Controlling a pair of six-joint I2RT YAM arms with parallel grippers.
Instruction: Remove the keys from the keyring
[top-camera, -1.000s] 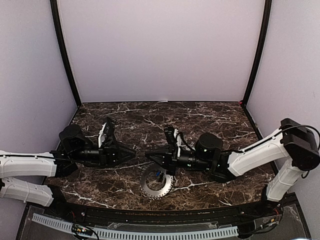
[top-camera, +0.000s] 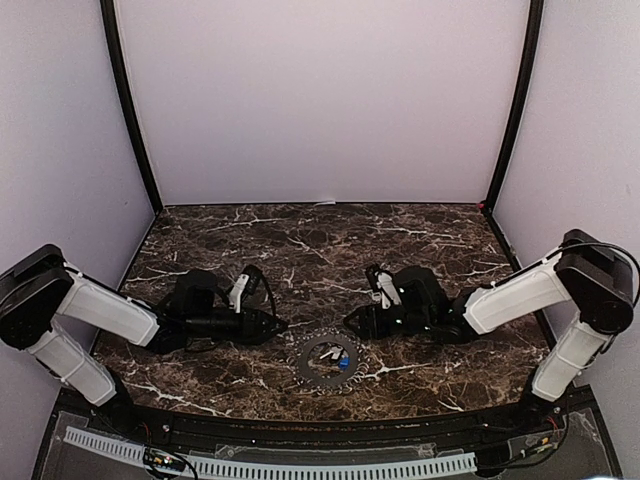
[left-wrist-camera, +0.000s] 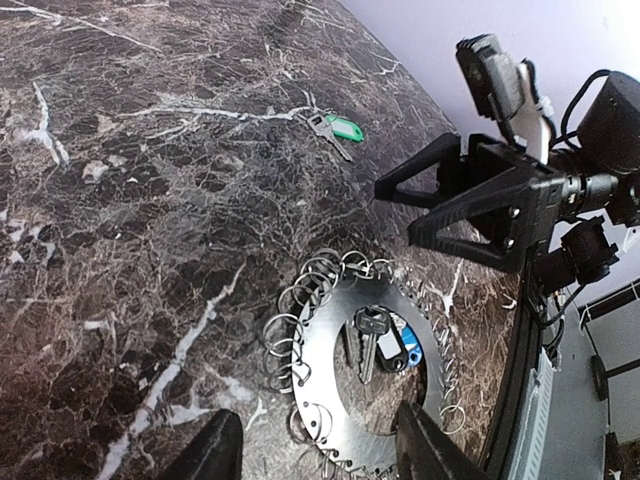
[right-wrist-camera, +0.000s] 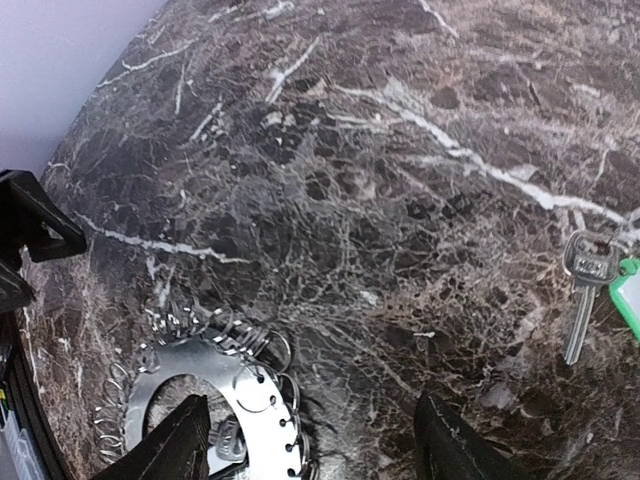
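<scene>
A flat metal keyring with small wire loops around its rim lies on the table between my grippers. Inside its opening rest a silver key, a dark-headed key and a blue tag. My left gripper stands open, its fingers apart and nothing between them, left of the ring. On the other side, my right gripper is open and empty, just beyond the ring's right edge. Farther off on the table lies a separate key with a green tag.
The dark marble tabletop is otherwise clear behind the arms. White walls stand at the back and sides. A pale toothed strip runs along the front edge.
My right gripper has drawn back to the right, off the ring. My left gripper has come lower and slightly right. The keyring has shifted a little right, and its blue tag sits lower in view.
</scene>
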